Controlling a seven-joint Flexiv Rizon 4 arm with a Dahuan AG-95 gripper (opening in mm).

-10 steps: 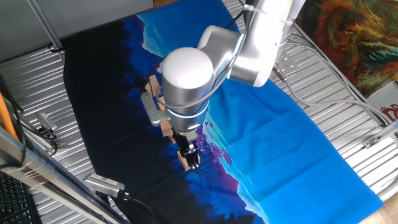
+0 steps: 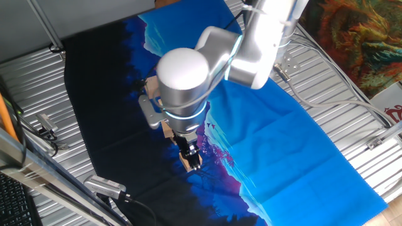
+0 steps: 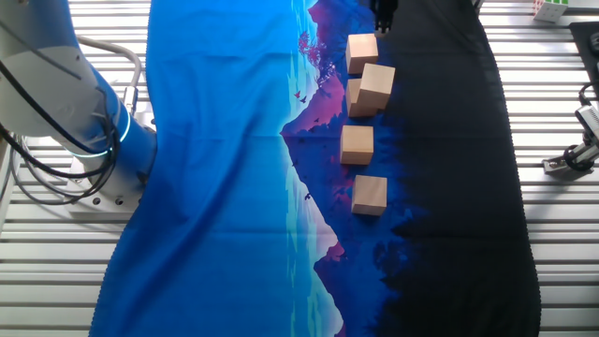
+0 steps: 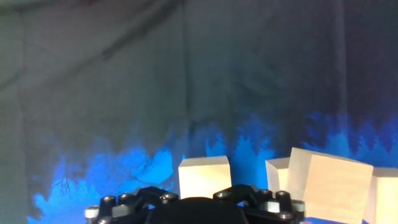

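Note:
My gripper is open in the wrist view, its fingers spread wide with nothing held between them. One wooden block (image 4: 204, 179) lies ahead of it, between the two fingers in the image. Seen from exterior view 1, the gripper (image 2: 193, 162) hangs over or beside a block (image 2: 186, 162); the height gap cannot be told. In exterior view 2, only the dark gripper tip (image 3: 383, 17) shows, just behind the farthest block (image 3: 361, 51). Close by, a raised block (image 3: 377, 84) overlaps a lower block (image 3: 356, 97), apparently resting on it.
Two more separate blocks, one in the middle (image 3: 357, 145) and one nearer (image 3: 369, 195), stand along the dark-blue band of the cloth (image 3: 225, 187). Both sides of the cloth are clear. A corded grey device (image 2: 105, 186) sits at the cloth's edge.
In exterior view 1, the arm's rounded wrist housing has shifted slightly left. The gripper tip stays almost in the same place, and the visible blocks have not clearly moved.

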